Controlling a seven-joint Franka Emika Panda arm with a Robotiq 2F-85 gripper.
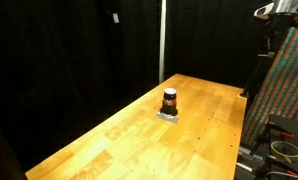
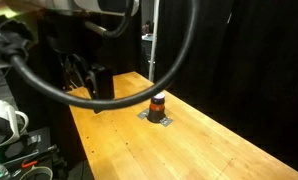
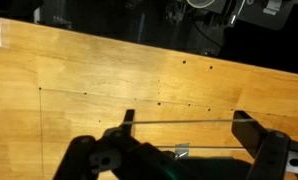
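Observation:
A dark cylindrical container (image 1: 170,104) with a pale top stands upright on the wooden table in exterior view 1. In exterior view 2 the same container (image 2: 157,106) shows a reddish band round it. Beneath it lies a flat silvery piece (image 1: 167,117). My gripper is open in the wrist view, its two dark fingers wide apart above bare wood. A small pale patch (image 3: 182,151) shows between them lower down; what it is I cannot tell. The container stands apart from the gripper.
Most of the table (image 1: 109,145) is bare. Past its edge in the wrist view lie dark floor, cables and a round pale object (image 3: 200,2). A thick black cable (image 2: 109,101) loops across exterior view 2. Black curtains hang behind the table.

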